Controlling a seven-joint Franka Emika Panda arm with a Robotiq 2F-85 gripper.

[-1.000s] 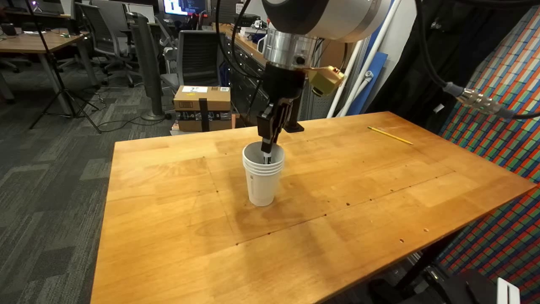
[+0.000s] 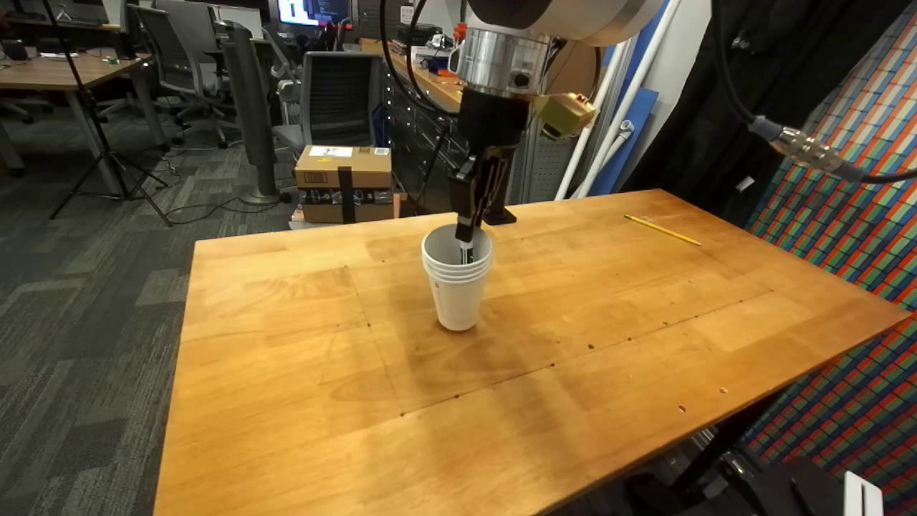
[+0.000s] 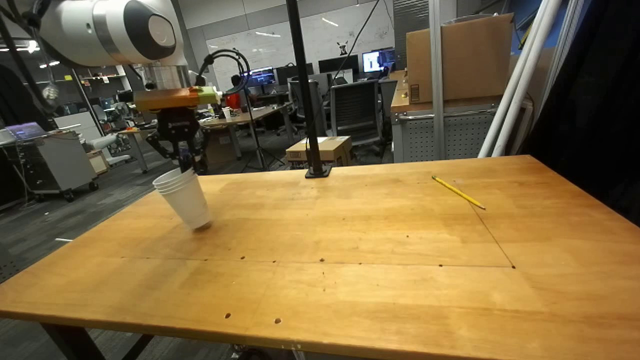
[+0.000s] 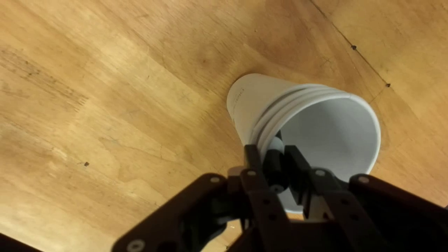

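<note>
A stack of white paper cups [image 2: 458, 297] is at the table's far middle in exterior view 1. In exterior view 2 the cups [image 3: 184, 199] lean, with their mouth to the left. My gripper [image 2: 468, 236] points down at their rim and is shut. In the wrist view the fingers of my gripper straddle the near rim of the cups [image 4: 336, 126]. A slim dark, marker-like thing [image 4: 275, 166] with a pale section also shows between them, reaching into the top cup. Whether the cups' base touches the table is hard to tell.
A yellow pencil [image 2: 662, 229] lies on the wooden table [image 2: 602, 413] at the far right. A black post [image 3: 316, 171] stands at the table's edge. The rest of the tabletop is clear.
In exterior view 1 my gripper and the cups have shifted together up and slightly right in the picture. The pencil has stayed put.
</note>
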